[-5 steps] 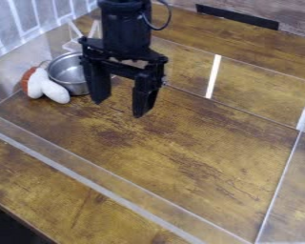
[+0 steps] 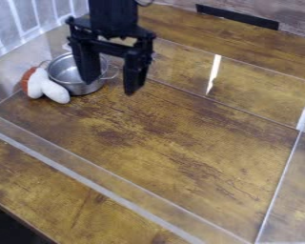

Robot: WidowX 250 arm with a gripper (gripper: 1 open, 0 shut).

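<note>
My black gripper (image 2: 111, 69) hangs at the upper middle-left of the camera view, open, with its two fingers apart and pointing down. It is partly in front of a metal bowl (image 2: 73, 84) on the wooden surface. Left of the bowl lie a white plush-like object (image 2: 49, 90) and a red-orange item (image 2: 31, 78), touching or very close together. I cannot tell exactly what they are.
Clear plastic walls (image 2: 290, 176) border the wooden table (image 2: 168, 152). A grey-and-white brick-patterned wall or backdrop stands at the upper left. The middle and right of the surface are clear.
My gripper has moved up and slightly left, away from the middle of the table. The bowl and the objects beside it look unmoved.
</note>
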